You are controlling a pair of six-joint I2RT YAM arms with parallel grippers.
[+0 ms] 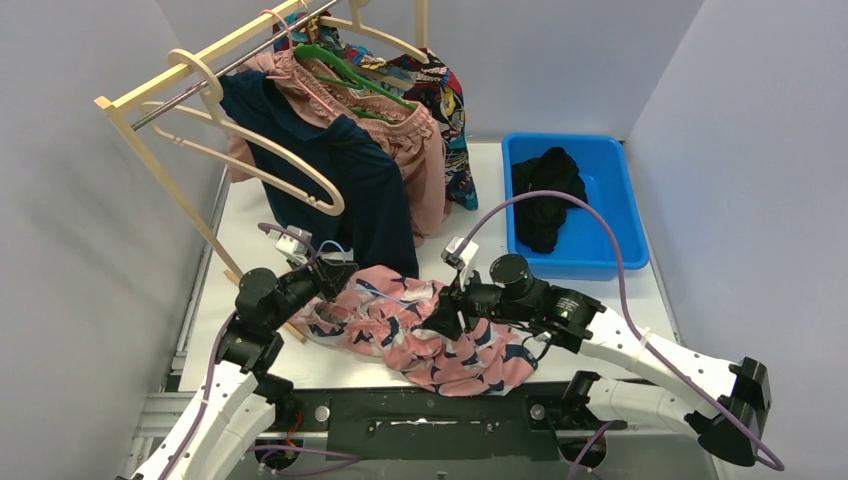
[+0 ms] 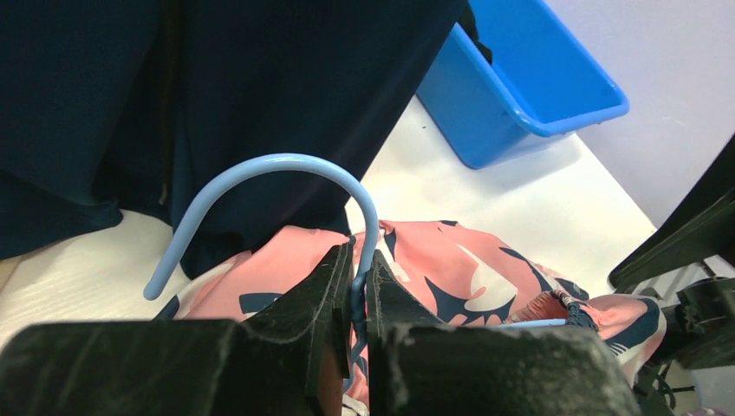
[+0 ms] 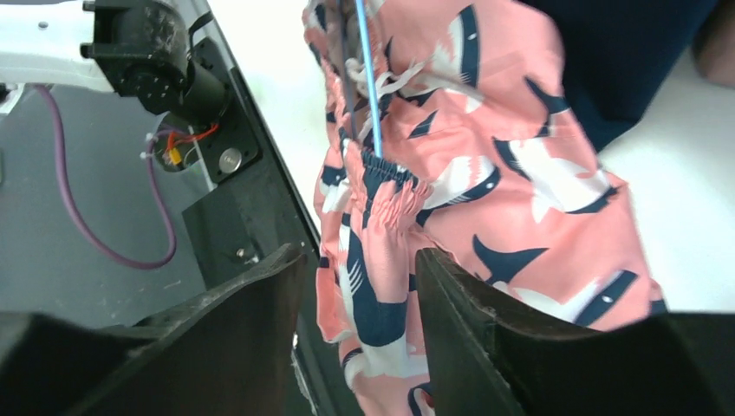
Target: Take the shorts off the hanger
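Pink shorts (image 1: 470,362) with navy and white shapes lie crumpled on the table below the rack. A light blue hanger (image 2: 286,162) has its hook standing up, and my left gripper is shut on its neck. One hanger arm (image 3: 370,82) runs to the gathered waistband (image 3: 394,178), where its end is hidden in the cloth. My right gripper is part open around a fold of the shorts, with gaps showing beside the cloth. How far the hanger's other arm sits in the shorts cannot be made out.
Dark blue shorts (image 1: 385,215) hang from the wooden rack (image 1: 185,65) just behind my left gripper, beside an empty cream hanger (image 1: 290,160). At the back right stands a blue bin (image 1: 600,230) holding dark cloth (image 1: 545,195). White table is otherwise bare in front of it.
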